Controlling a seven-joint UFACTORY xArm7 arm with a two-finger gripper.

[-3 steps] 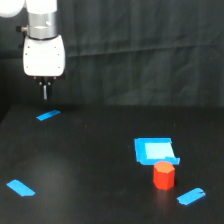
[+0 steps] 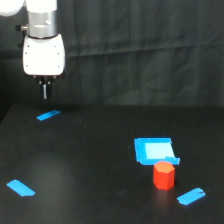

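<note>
In the camera view, my gripper (image 2: pixel 44 92) hangs at the upper left, well above the dark table. Its fingertips look small and close together, and the picture is too coarse to show whether they are apart. I see no object at them. A red block (image 2: pixel 164 176), roughly hexagonal, stands on the table at the lower right. Just behind it lies a blue-edged white square (image 2: pixel 158 151), apart from the gripper by a wide stretch of table.
Strips of blue tape lie on the table: one at the back left (image 2: pixel 48 115), one at the front left (image 2: pixel 20 188) and one at the front right (image 2: pixel 191 196). The middle of the table is bare. A dark curtain (image 2: pixel 140 50) hangs behind.
</note>
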